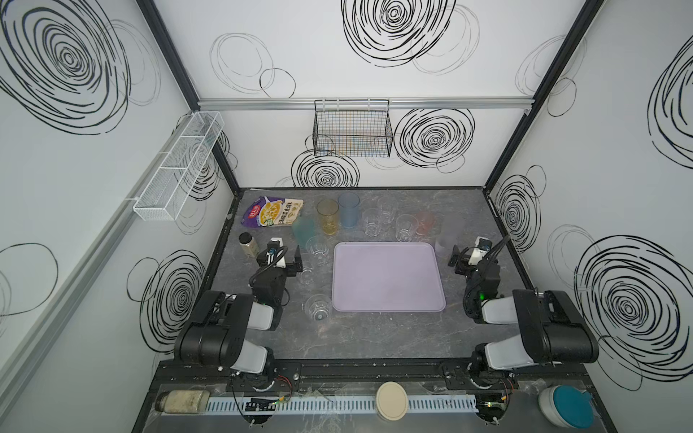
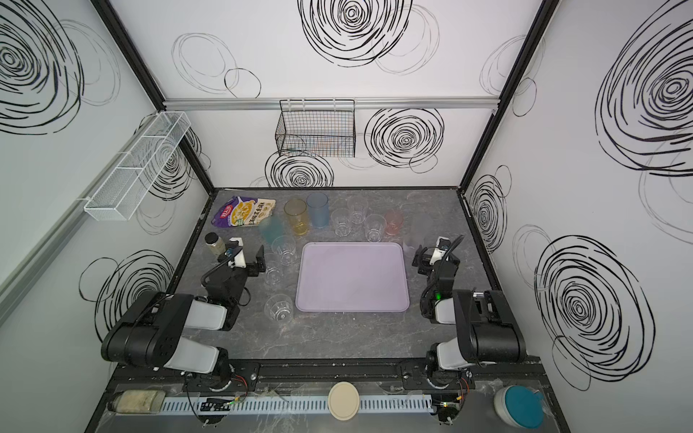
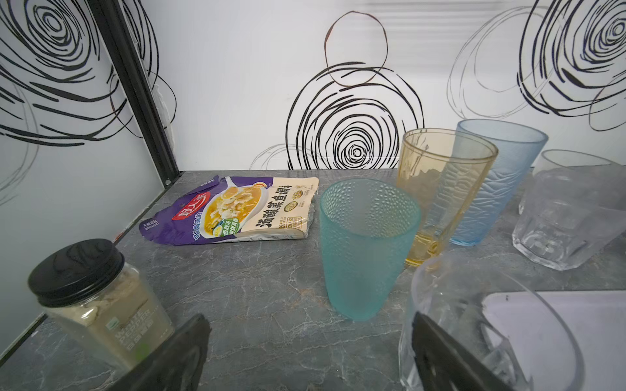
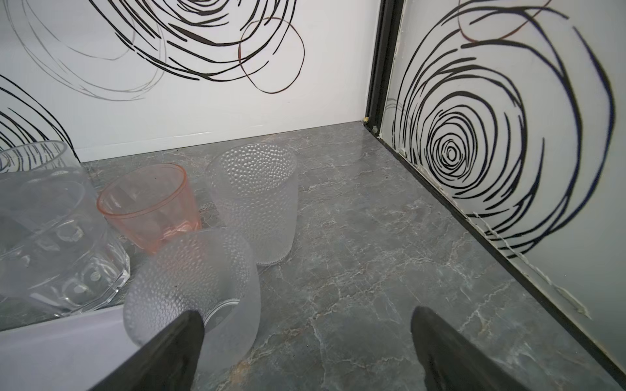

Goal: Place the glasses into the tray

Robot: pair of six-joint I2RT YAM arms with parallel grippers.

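Observation:
An empty lilac tray (image 1: 388, 277) lies mid-table. Glasses stand along its back and left side: teal (image 3: 362, 260), amber (image 3: 437, 195), blue (image 3: 489, 189), pink (image 4: 146, 208), and several clear or frosted ones, including a frosted glass (image 4: 254, 208) and one at the front left (image 1: 317, 308). My left gripper is open left of the tray, a clear glass near its right finger, nothing held. My right gripper is open right of the tray, a frosted glass near its left finger, nothing held.
A snack pouch (image 3: 260, 208) lies at the back left, with a black-lidded jar (image 3: 104, 312) before it. Wire baskets (image 1: 353, 130) hang on the back and left walls. The table's right back corner and front strip are mostly clear.

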